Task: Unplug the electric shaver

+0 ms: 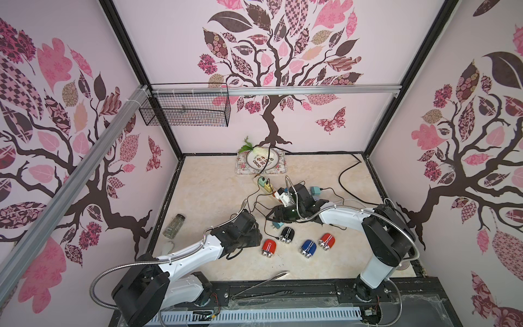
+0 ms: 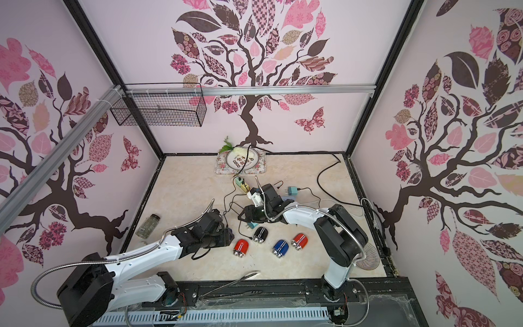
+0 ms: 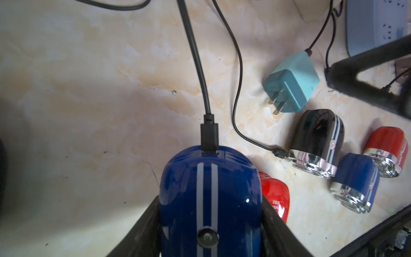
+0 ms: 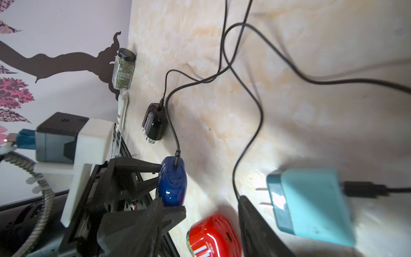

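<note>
A blue shaver (image 3: 209, 192) with a black cable plug (image 3: 209, 135) in its end sits between the fingers of my left gripper, which is open and low over the table's left-middle; contact with the fingers is unclear. My right gripper is open, right of it, above the table near a turquoise adapter (image 4: 308, 205) and a red shaver (image 4: 214, 235). A black shaver (image 3: 316, 137) with a cable at its end, another blue shaver (image 3: 355, 180) and a second red shaver (image 3: 385, 147) lie in a group on the table.
A jar (image 1: 174, 225) lies at the left edge, a plate on a tray (image 1: 242, 169) at the back. A power strip (image 3: 372, 21) and loose cables cover the middle. A long utensil (image 1: 258, 283) lies on the front edge. The back left of the table is clear.
</note>
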